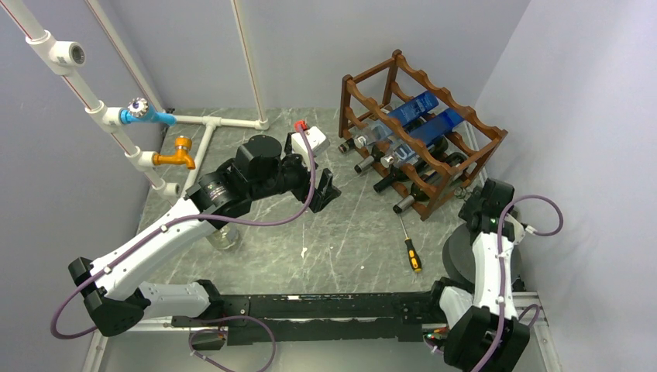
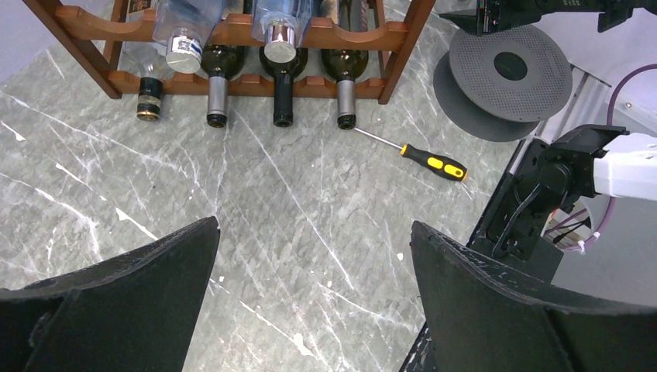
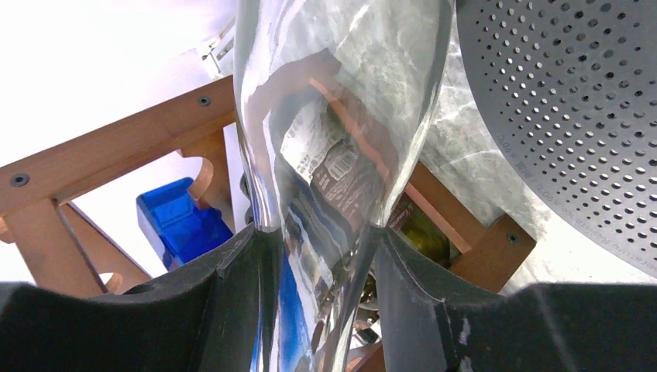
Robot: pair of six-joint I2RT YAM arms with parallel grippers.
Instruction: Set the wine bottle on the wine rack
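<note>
A wooden wine rack point(image 1: 488, 132) at the back right holds dark bottles low and two blue-labelled bottles above. My right gripper point(image 1: 472, 205) is beside the rack's right end; in the right wrist view a clear glass bottle point(image 3: 333, 132) lies between its fingers, which appear to touch it, though how firmly I cannot tell. From above, that bottle is mostly hidden by the arm. My left gripper point(image 1: 325, 194) stands open over the table, left of the rack, nothing between its fingers.
A screwdriver point(image 1: 412, 252) lies before the rack. A dark perforated disc point(image 2: 480, 77) sits at the right under my right arm. White pipes with taps point(image 1: 174, 155) line the left. The middle of the table point(image 1: 341, 256) is clear.
</note>
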